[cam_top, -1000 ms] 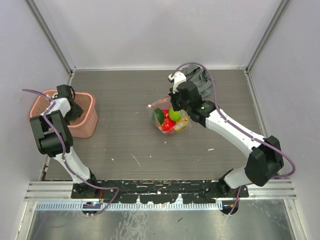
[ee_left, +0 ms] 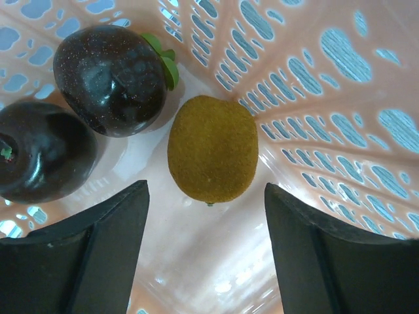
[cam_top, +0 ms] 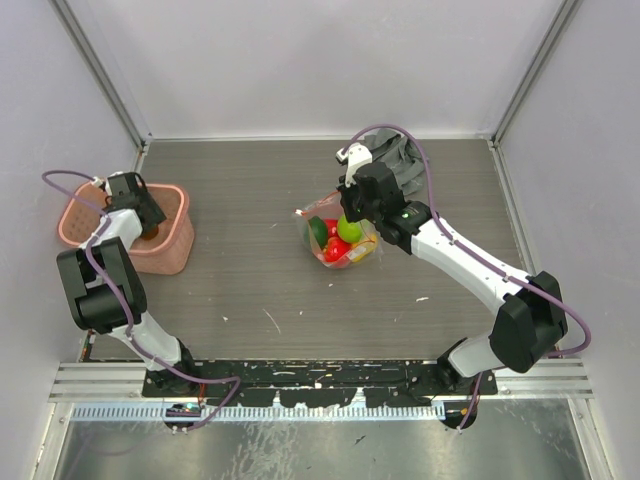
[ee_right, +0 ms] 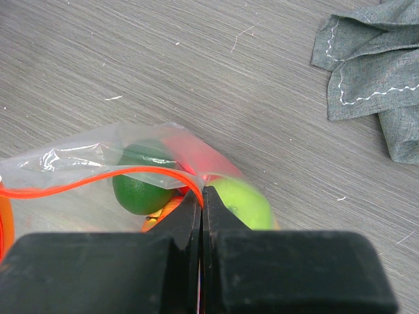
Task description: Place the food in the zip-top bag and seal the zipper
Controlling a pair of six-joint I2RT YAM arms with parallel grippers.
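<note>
Inside the pink basket [cam_top: 172, 258], my left gripper points down with its fingers apart and nothing between them. A brown kiwi [ee_left: 213, 149] lies on the basket floor just beyond the fingertips. Two dark purple fruits, probably mangosteens [ee_left: 110, 80], rest beside it. At mid-table stands the clear zip bag [cam_top: 303, 215], its mouth edged in orange. A green avocado [ee_right: 141, 190], a green apple [ee_right: 243, 201] and red and yellow pieces are in the bag. My right gripper is shut on the bag's orange-edged rim.
A crumpled grey cloth [cam_top: 402, 158] lies behind the right gripper. Bare table [cam_top: 240, 240] stretches between basket and bag. The basket's perforated walls [ee_left: 308, 98] rise close around the left gripper.
My left gripper has risen slightly inside the basket, and the brown kiwi now shows beside it from above. The right arm and the bag have stayed still.
</note>
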